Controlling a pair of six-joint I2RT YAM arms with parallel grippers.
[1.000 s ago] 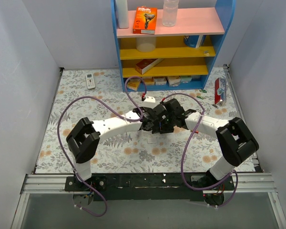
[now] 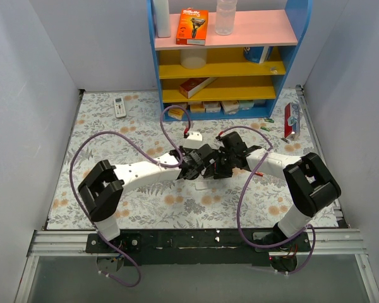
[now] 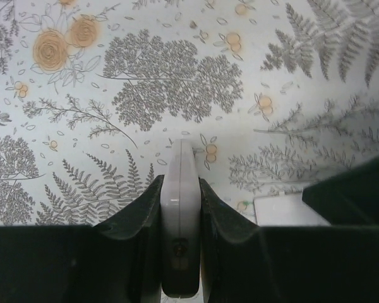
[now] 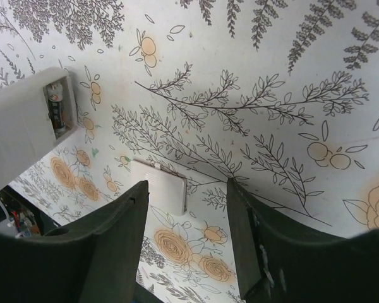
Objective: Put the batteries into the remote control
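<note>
My left gripper is shut on the white remote control (image 3: 180, 189), which is held above the table. In the right wrist view the remote (image 4: 22, 126) shows its battery compartment, with a battery (image 4: 55, 107) inside. The battery cover lies on the table below, also partly visible in the left wrist view (image 3: 284, 208). My right gripper is open, nothing between its fingers, right of the held remote and over the cover. In the top view the two wrists meet at the centre and hide the remote.
A shelf unit (image 2: 218, 82) with boxes stands at the back. Another remote (image 2: 119, 107) lies at the back left. Loose batteries (image 2: 265, 128) and a red box (image 2: 292, 120) lie at the right. The front of the table is clear.
The right arm has moved only slightly.
</note>
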